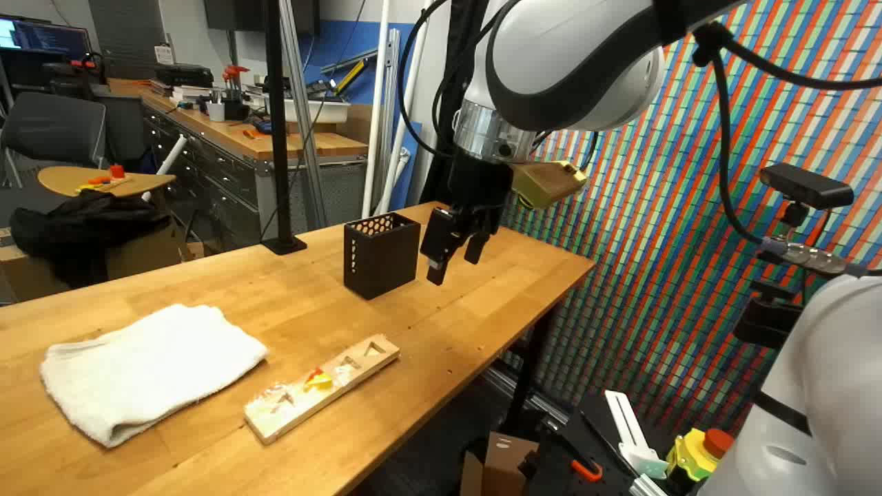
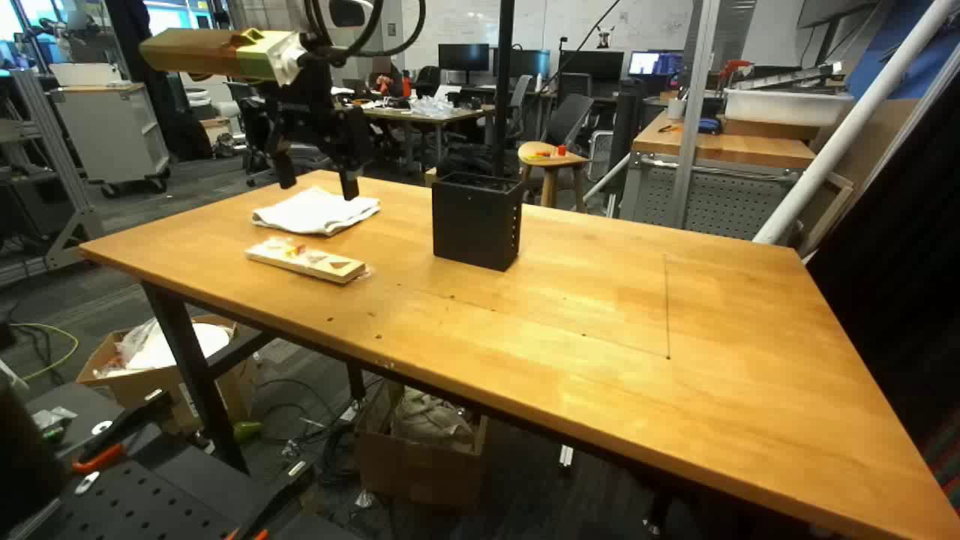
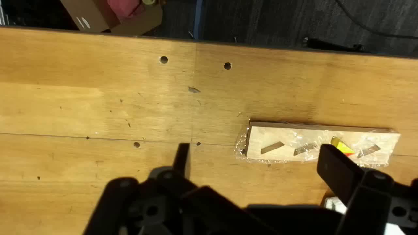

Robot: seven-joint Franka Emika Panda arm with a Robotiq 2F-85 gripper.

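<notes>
My gripper [image 1: 455, 263] hangs over the table with its fingers spread and nothing between them. In the wrist view the open gripper shows one finger [image 3: 182, 160] at the left and the other near a pale wooden board [image 3: 288, 137]. This board has several slanted cutouts, clear film around it and a yellow-and-red piece [image 3: 342, 146] on it. Exterior view 1 has the board [image 1: 277, 423] near the table's front edge, apart from the gripper. A folded white towel [image 1: 157, 368] lies left of it. Behind stands a black open-topped box [image 1: 384, 257] with perforated sides.
Bare wooden tabletop [image 2: 630, 360] stretches widely to the right of the box in exterior view 2. A black post [image 1: 277, 124] rises at the table's back edge. Along the front edge the table drops off to the floor, where cardboard boxes [image 2: 418, 463] stand.
</notes>
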